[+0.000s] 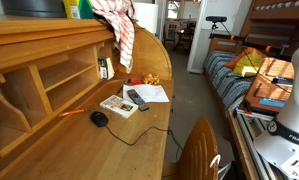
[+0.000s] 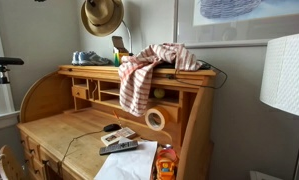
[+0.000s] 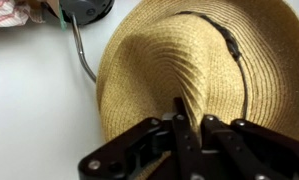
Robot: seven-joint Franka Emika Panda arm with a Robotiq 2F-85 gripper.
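A woven straw hat [image 3: 149,65] with a dark band fills much of the wrist view. My gripper is shut on it, with a raised fold of the straw pinched between the dark fingers. In exterior view 2 the same hat [image 2: 101,17] hangs high above the left part of the desk top, close to the lamp's curved neck. The gripper cannot be made out clearly in either exterior view.
The wooden roll-top desk [image 2: 74,146] carries a striped cloth [image 2: 141,80] and shoes [image 2: 87,58] on top. A mouse [image 1: 99,118], book [image 1: 118,105], remote [image 1: 138,100] and orange toy [image 2: 167,163] lie on its work surface. Its near left area is clear.
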